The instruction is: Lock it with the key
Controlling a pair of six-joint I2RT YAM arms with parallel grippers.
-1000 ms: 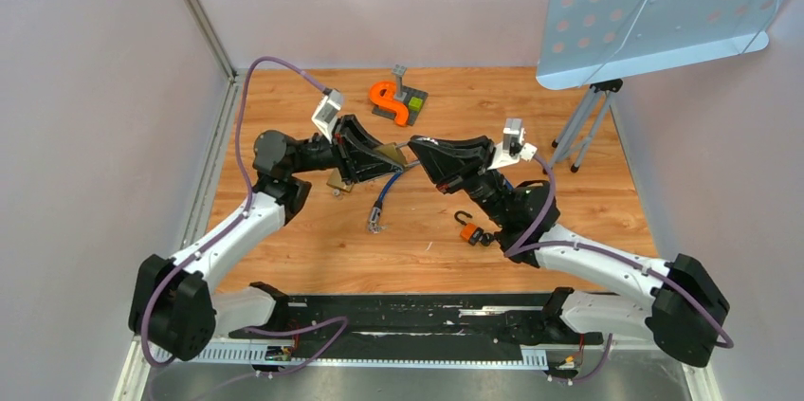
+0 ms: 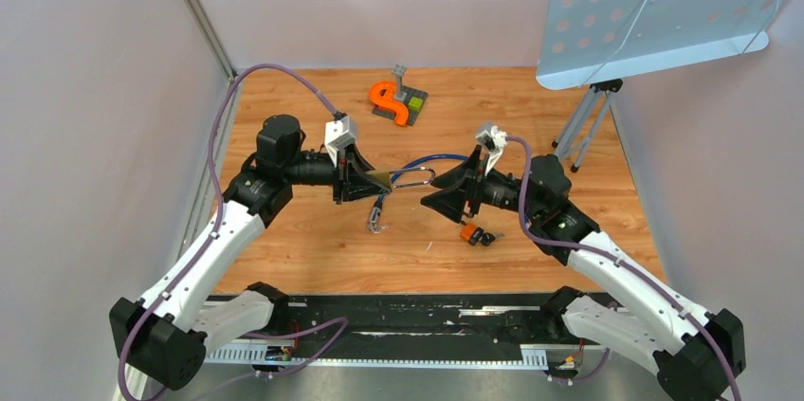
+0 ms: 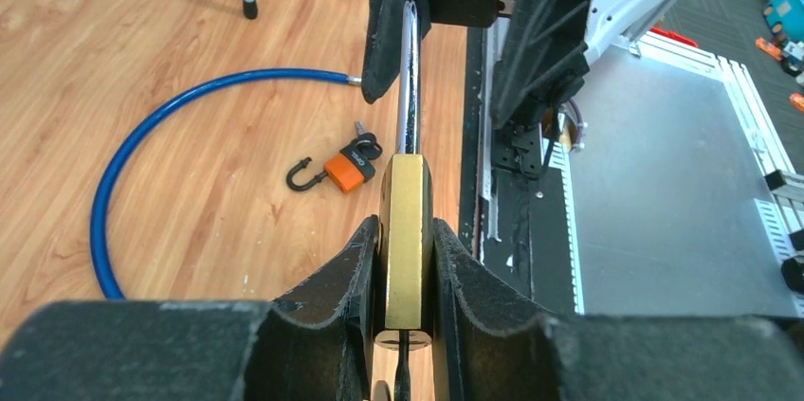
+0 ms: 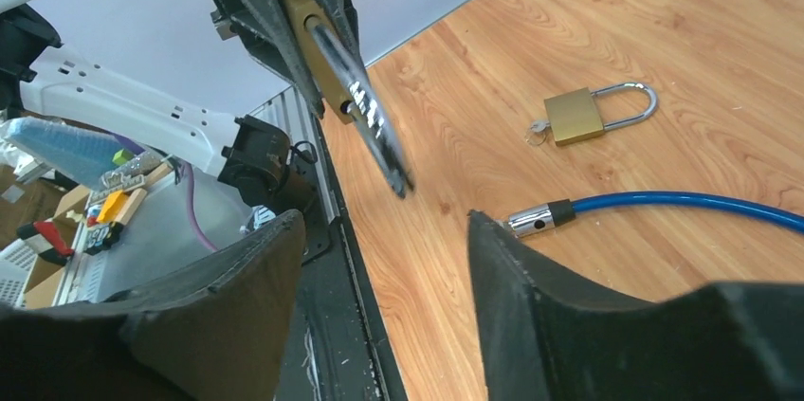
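Observation:
A brass padlock (image 3: pixel 406 240) with a long steel shackle (image 2: pixel 415 176) is held above the table; my left gripper is shut on its body. The shackle points towards my right gripper, which stands open with nothing between its fingers. In the left wrist view the shackle's far end reaches in front of one right finger (image 3: pixel 385 50); touching or apart, I cannot tell. Something thin and dark shows at the lock body's lower end, too unclear to call a key. Whether the shackle is closed is unclear.
Lying on the table are another brass padlock (image 4: pixel 575 117) with a key (image 4: pixel 539 126) in it, an orange padlock (image 3: pixel 348 170) with open shackle, and a blue cable lock (image 4: pixel 664 199). An orange shape with blocks (image 2: pixel 393 102) sits at the back.
Since about a second ago, my right gripper has opened and come off the shackle, drawing back to the right. My left gripper has shifted slightly, still holding the brass padlock.

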